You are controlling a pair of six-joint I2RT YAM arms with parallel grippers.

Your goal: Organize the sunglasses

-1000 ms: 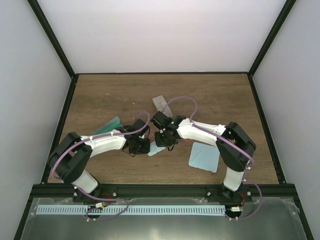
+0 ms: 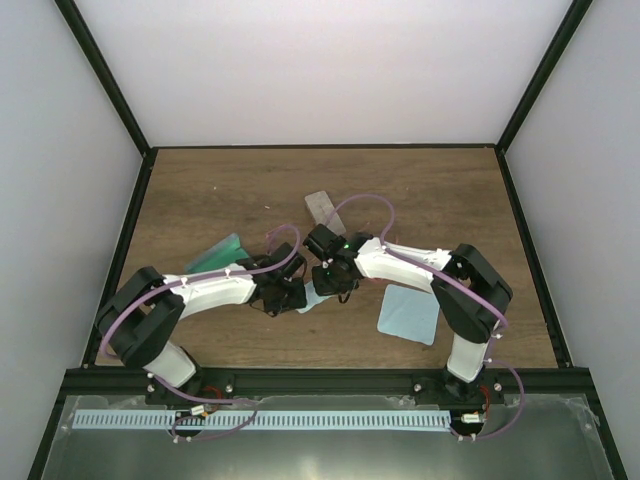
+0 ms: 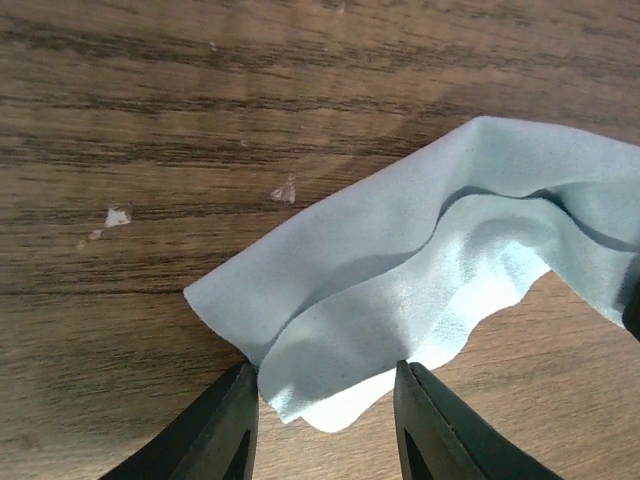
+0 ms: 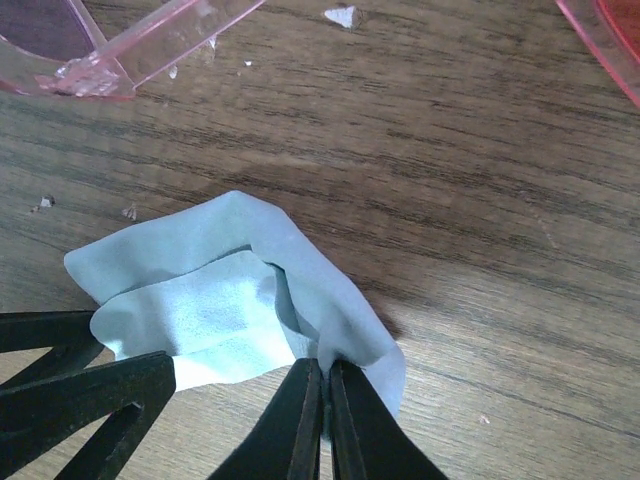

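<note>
A crumpled light-blue cloth [image 3: 370,270] lies on the wooden table between my two grippers. My left gripper is part open at the cloth's near corner, one finger on each side of it. My right gripper is shut on a fold of the same cloth [image 4: 200,310] at its other end. At the top of the right wrist view are pink-clear sunglasses [image 4: 150,50] with a dark lens, and a red-lensed pink pair [image 4: 610,35]; both are mostly out of frame.
A flat light-blue cloth [image 2: 408,312] lies at the right front. A green case [image 2: 215,255] is at the left, and a light grey block [image 2: 322,208] stands behind the arms. The back of the table is mostly clear.
My left gripper has shifted slightly toward the front of the table and to the right. The right arm looks almost unchanged.
</note>
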